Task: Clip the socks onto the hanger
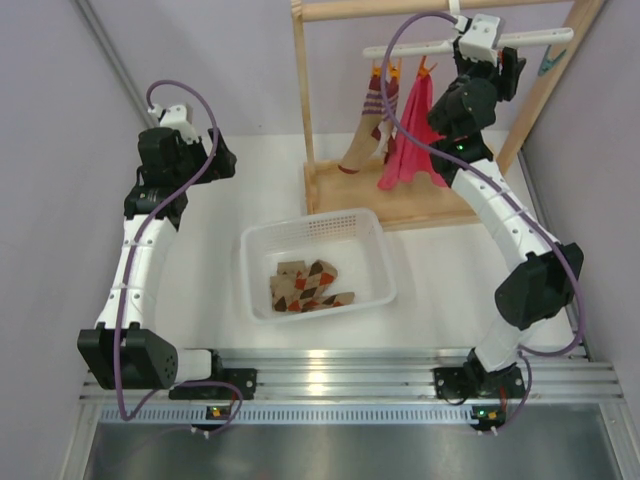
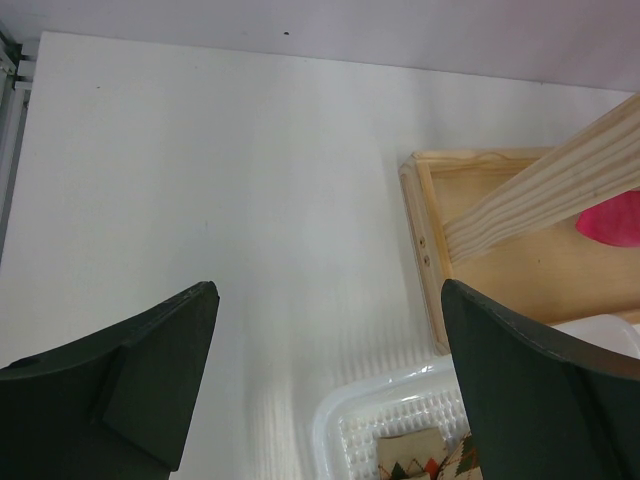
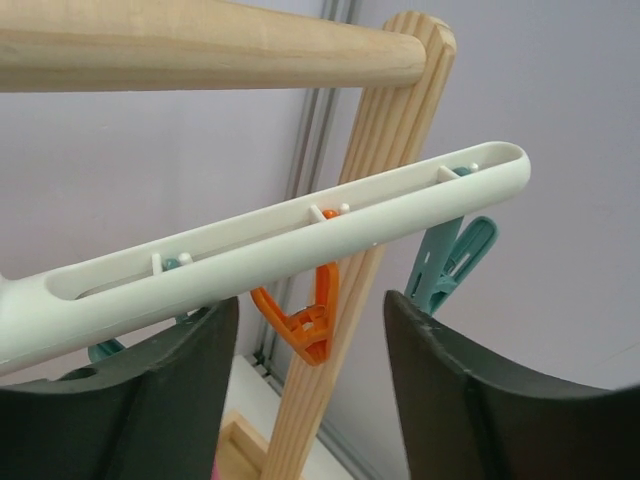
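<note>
From the white hanger bar hang two striped socks and pink socks, held by orange clips. My right gripper is part open just under the bar. An empty orange clip shows between its fingers, with no cloth in it; whether the fingers touch it I cannot tell. Brown argyle socks lie in the white basket. At the left, away from the basket, my left gripper stands open and empty; bare table shows between its fingers in the left wrist view.
A wooden frame with a post and a wooden base surrounds the hanging socks. Blue-green clips are also on the bar. Clear table lies left of the frame.
</note>
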